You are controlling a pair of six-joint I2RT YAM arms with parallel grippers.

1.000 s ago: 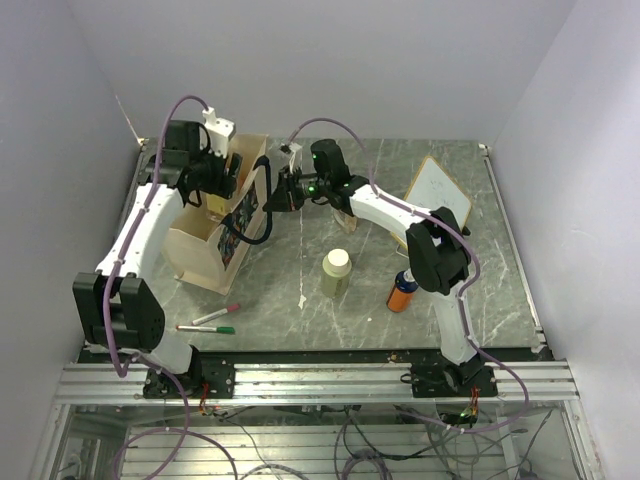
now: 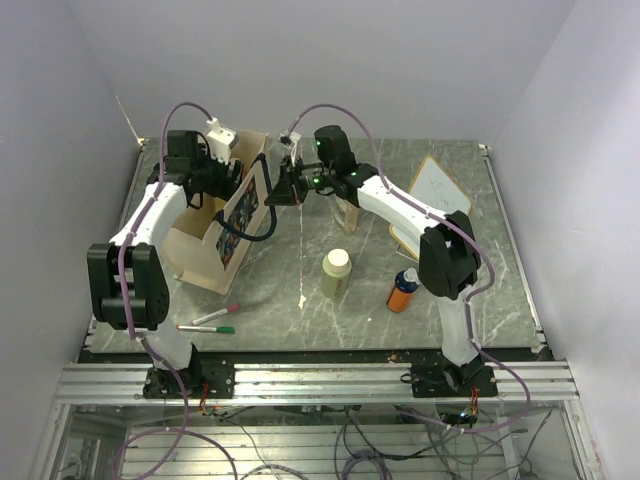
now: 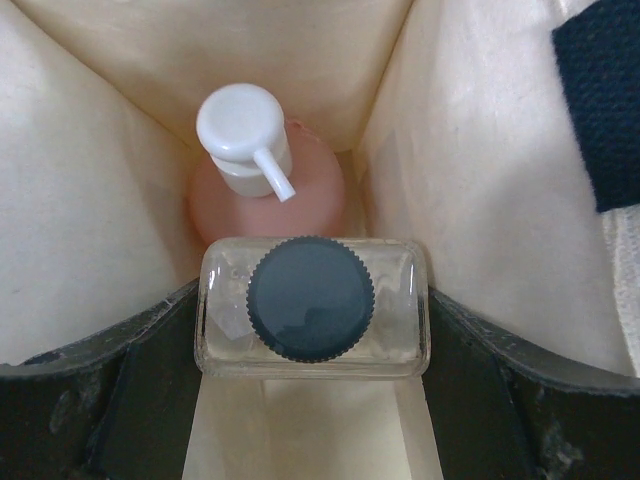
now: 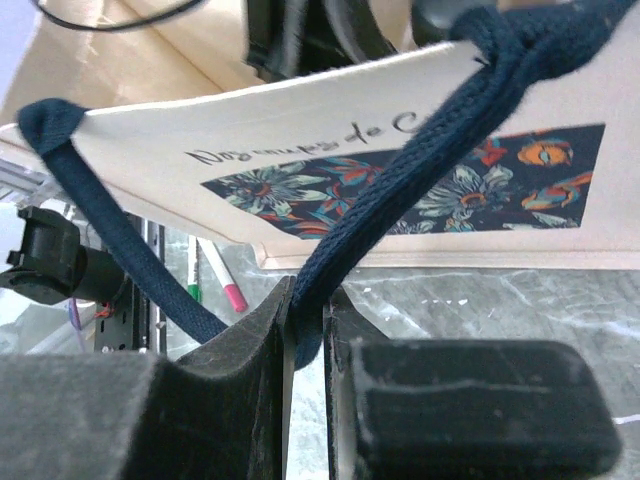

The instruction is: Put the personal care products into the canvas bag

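My left gripper is down inside the canvas bag (image 2: 195,250), its open fingers either side of a clear bottle with a dark ridged cap (image 3: 310,298). Behind that, a pink container (image 3: 310,180) with a white pump (image 3: 240,125) sits in the bag. My right gripper is shut on the bag's navy strap (image 4: 405,180) beside the printed flap. A pale green bottle with white lid (image 2: 336,278) and an orange bottle with blue top (image 2: 399,297) stand on the table.
Markers (image 2: 205,329) lie at the front left of the table. A white board (image 2: 437,190) lies at the right back, partly under my right arm. The front middle is mostly clear around the bottles.
Both arms have shifted slightly: the left one's upper joints have moved, and the right arm has moved a little toward the back. The strap remains in my right gripper.
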